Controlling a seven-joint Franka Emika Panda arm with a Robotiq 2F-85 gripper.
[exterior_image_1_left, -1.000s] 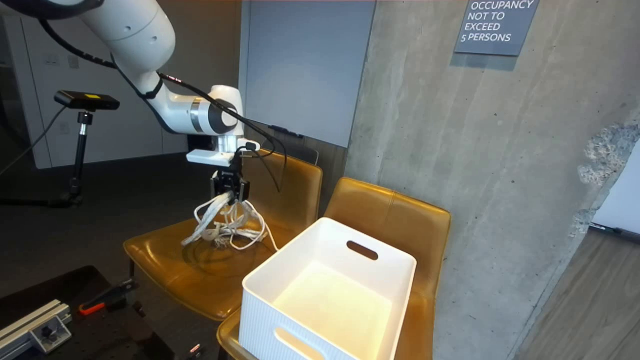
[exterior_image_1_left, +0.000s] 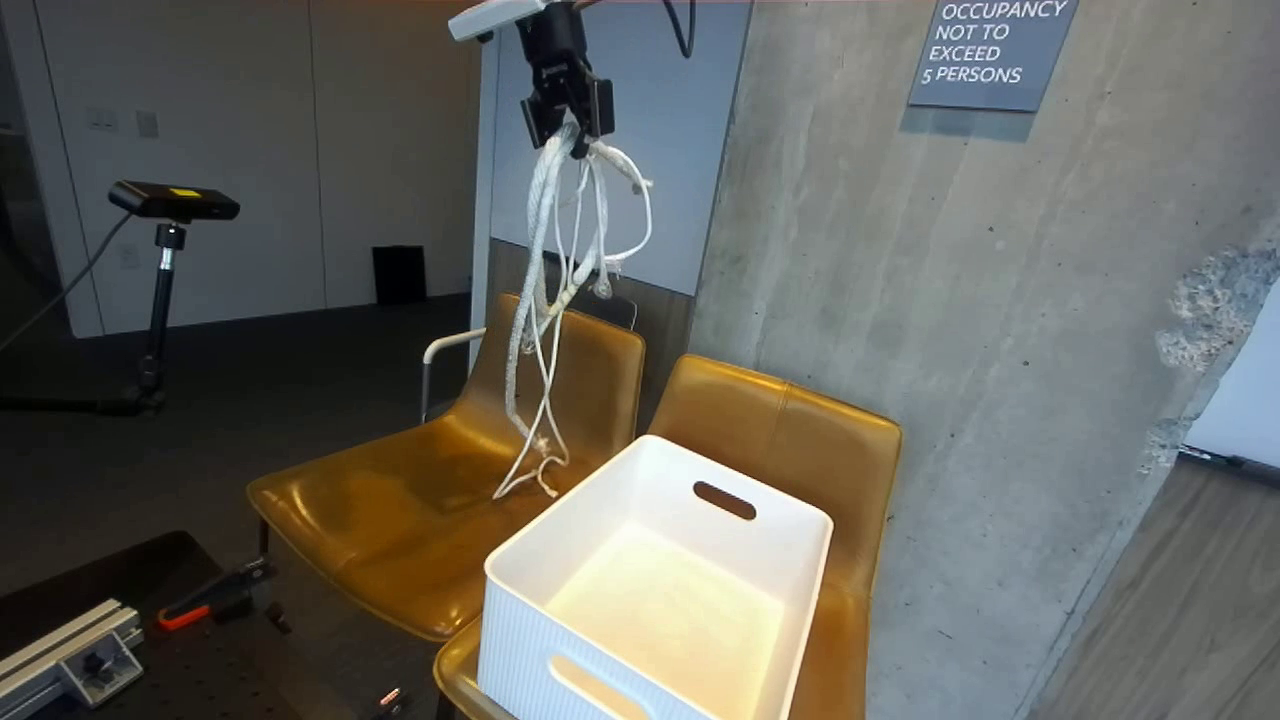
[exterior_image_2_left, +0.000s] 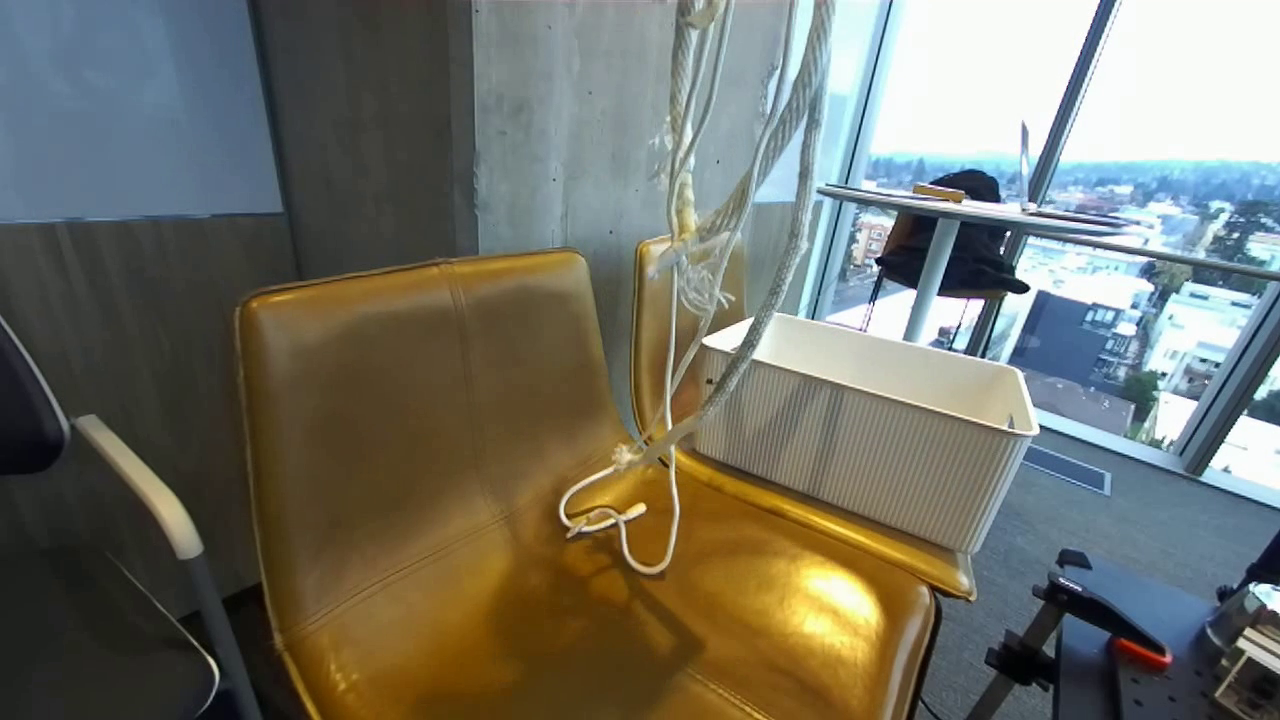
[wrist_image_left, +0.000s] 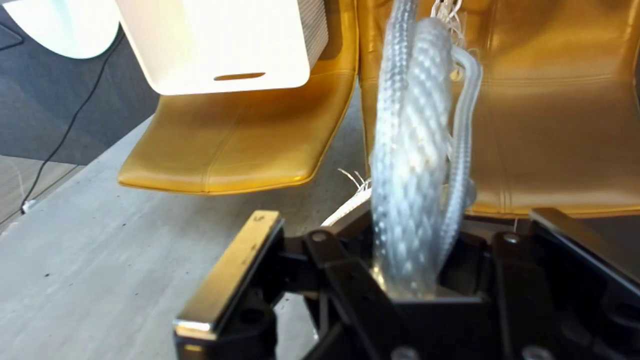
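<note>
High above the left seat, my gripper (exterior_image_1_left: 573, 138) is shut on a bundle of white rope (exterior_image_1_left: 555, 314). Thick and thin strands of the rope (exterior_image_2_left: 684, 210) hang down in long loops, with knots and frayed ends. Its lowest thin loops are over the tan chair seat (exterior_image_2_left: 480, 612); whether they touch it I cannot tell. In the wrist view the thick white rope (wrist_image_left: 420, 150) rises from between the dark fingers, which it partly covers. The white bin (exterior_image_1_left: 657, 546) on the neighbouring chair looks empty inside.
Two tan chairs stand side by side against a concrete wall (exterior_image_1_left: 960, 300). A camera on a stand (exterior_image_1_left: 174, 202) is at the left. Tools and metal parts lie on a dark table (exterior_image_1_left: 228, 672) at the lower left. The space above the bin is clear.
My gripper has risen far up and moved right from just above the left seat. The rope, bunched near the seat before, now hangs stretched out below it. The bin has not moved.
</note>
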